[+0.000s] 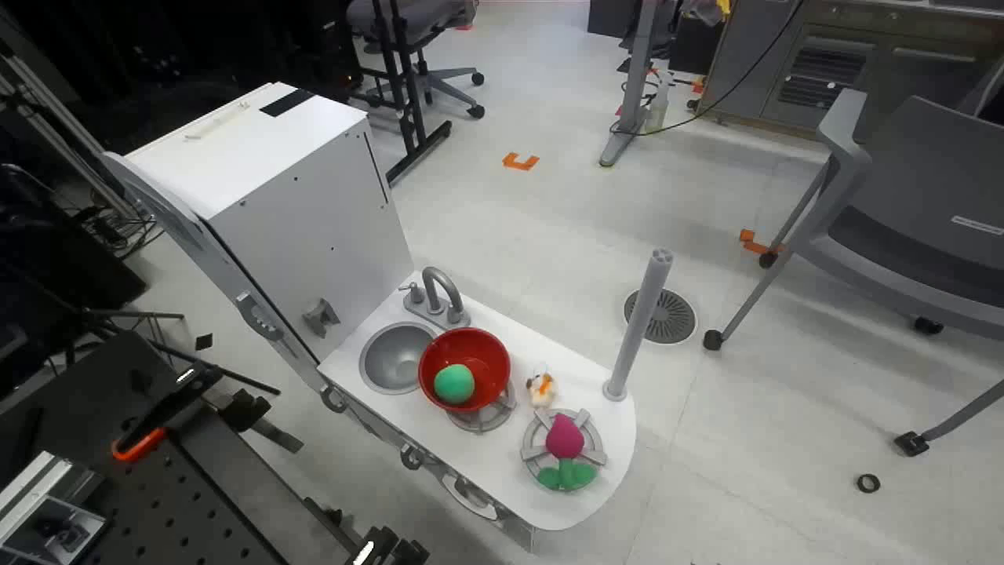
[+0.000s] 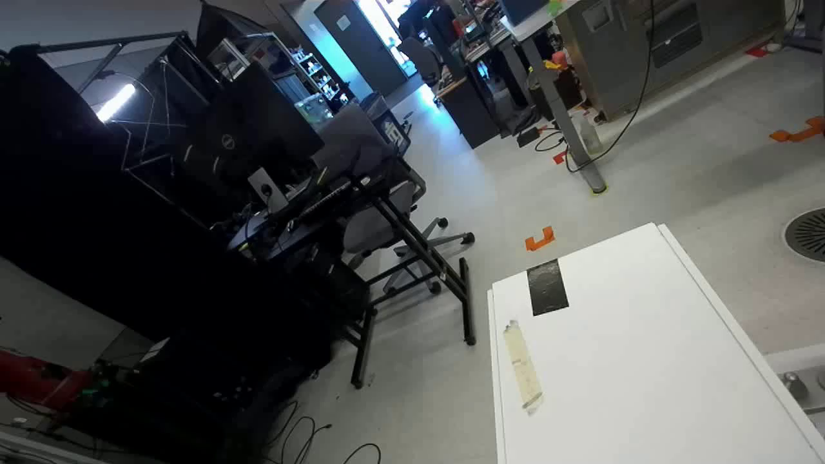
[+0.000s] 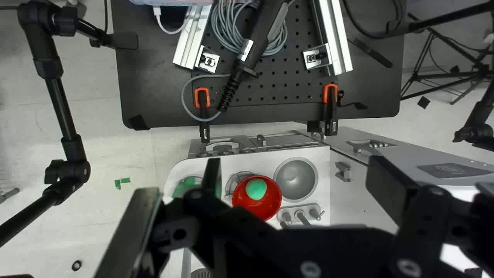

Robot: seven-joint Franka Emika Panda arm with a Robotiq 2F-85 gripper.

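My gripper hangs high over the toy kitchen in the wrist view, its fingers wide apart and nothing between them. Far below, framed by the fingers, is a red bowl (image 3: 267, 207) with a green round object (image 3: 255, 189) inside. In exterior view 1 that bowl (image 1: 489, 356) covers part of a grey burner, beside the sink. A small white and orange toy (image 1: 541, 387) stands to its right on the counter. On the other burner lies a magenta toy with green leaves (image 1: 565, 438). Neither exterior view shows the gripper.
The round sink (image 3: 295, 178) is empty. Obstacles around the counter are the faucet (image 1: 442, 288), a tall grey post (image 1: 640, 325) and the white cabinet (image 1: 301, 207). A black perforated table (image 3: 264, 109) with cables and clamps borders the kitchen.
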